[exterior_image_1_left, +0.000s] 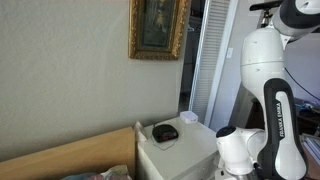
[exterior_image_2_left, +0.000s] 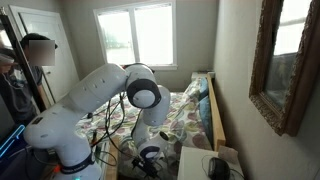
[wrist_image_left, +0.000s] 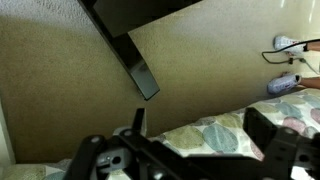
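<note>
In the wrist view my gripper is open, its dark fingers (wrist_image_left: 138, 122) set wide apart with nothing between them. Below it in that view runs the edge of a leaf-patterned quilt (wrist_image_left: 205, 137), and beyond lies brown floor (wrist_image_left: 210, 65). The white arm (exterior_image_1_left: 265, 100) reaches down at the right of exterior view 1, where the fingertips are out of sight. Exterior view 2 shows the arm bent low in front of the quilted bed (exterior_image_2_left: 185, 100); its fingers are too dark there to make out.
A black piece of furniture (wrist_image_left: 125, 60) stands on the floor in the wrist view. Someone's feet in pale shoes (wrist_image_left: 287, 44) are at its right, beside a cable. A white cabinet (exterior_image_1_left: 180, 155) bears a dark round object (exterior_image_1_left: 165, 132). The wooden headboard (exterior_image_1_left: 70, 157) lines the wall.
</note>
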